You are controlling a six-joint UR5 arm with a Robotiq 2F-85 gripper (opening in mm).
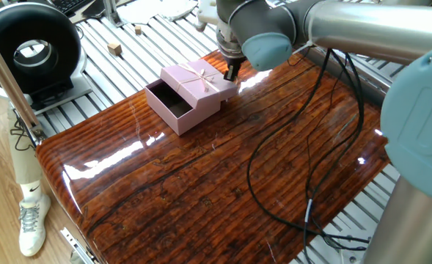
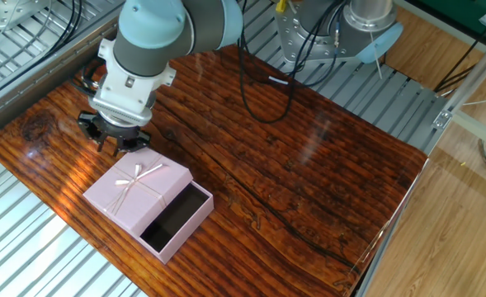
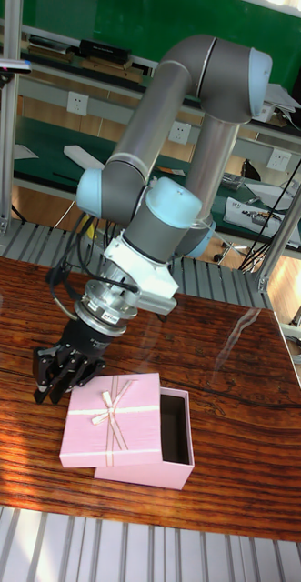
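A pink gift box point(image 2: 176, 233) stands on the glossy wooden table. Its pink lid point(image 2: 120, 195), tied with a pale ribbon bow, lies askew over part of it, leaving one end of the dark interior uncovered. My black gripper point(image 2: 109, 151) hangs beside the lid's edge, on the side away from the box's uncovered end. A small gap shows between its fingertips, with nothing visible in it. In the third exterior view the gripper point(image 3: 47, 396) points down at the lid's upper left corner; whether it touches the lid is unclear. Only a dark fingertip point(image 1: 232, 72) shows in the first exterior view.
Loose black cables point(image 1: 254, 158) trail over the table near the arm. Most of the wooden tabletop point(image 1: 171, 198) is bare. Beyond its edge, on the slatted metal surface, lie small wooden blocks point(image 1: 114, 49) and a black ring-shaped device point(image 1: 63, 37).
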